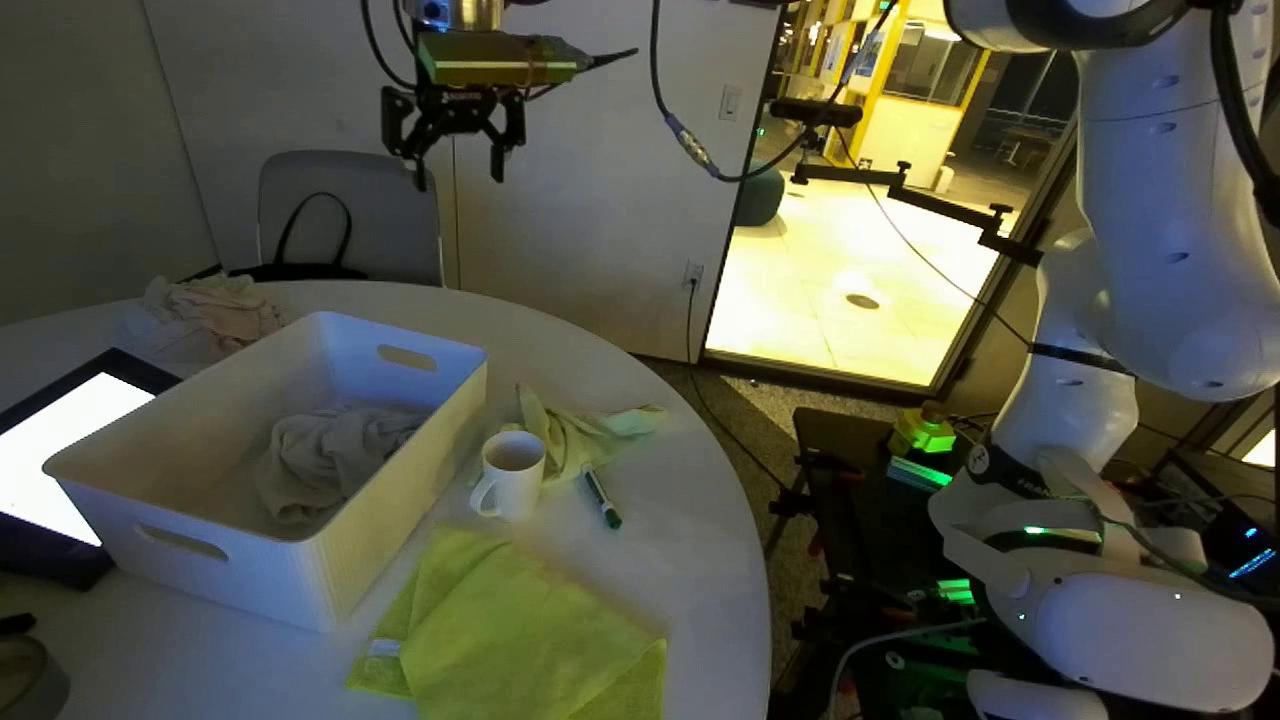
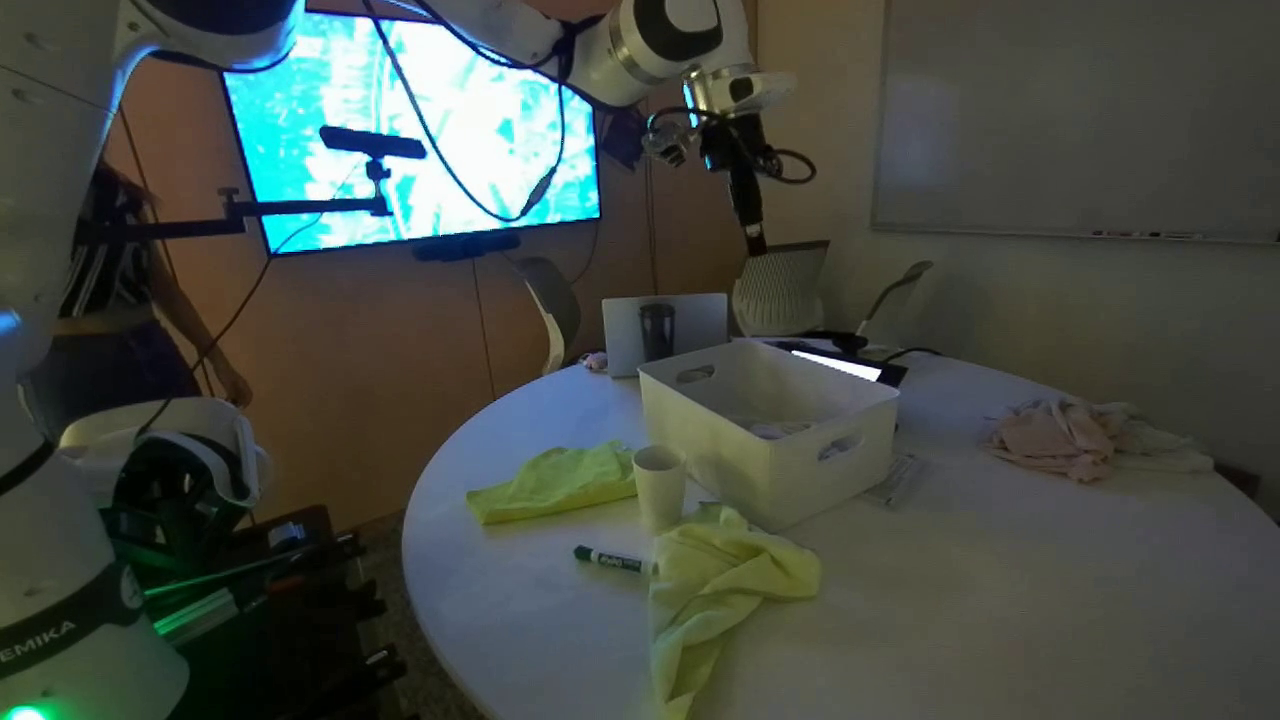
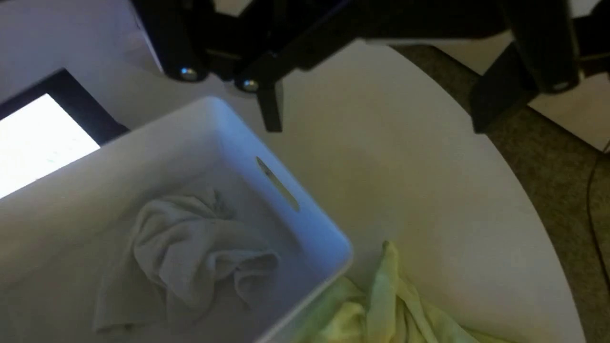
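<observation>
Crumpled on the floor of the white bin [image 1: 402, 486] is a pale towel [image 1: 330, 462], also visible in the wrist view as a grey-white towel [image 3: 197, 251]. High above the table, past the bin's far end, my gripper [image 1: 462, 174] hangs open and empty. In the wrist view its fingers [image 3: 503, 91] are spread wide with only bare table between them. One yellow-green cloth [image 1: 528, 636] lies flat in front of the bin. Another yellow-green cloth [image 1: 588, 434] lies bunched behind the mug.
A white mug [image 1: 513, 474] stands close to the bin's right side, with a green marker [image 1: 602, 498] near it. Pinkish and white cloths [image 1: 222, 310] lie at the far left. A lit screen [image 1: 60, 450] sits left of the bin. The table's right edge is clear.
</observation>
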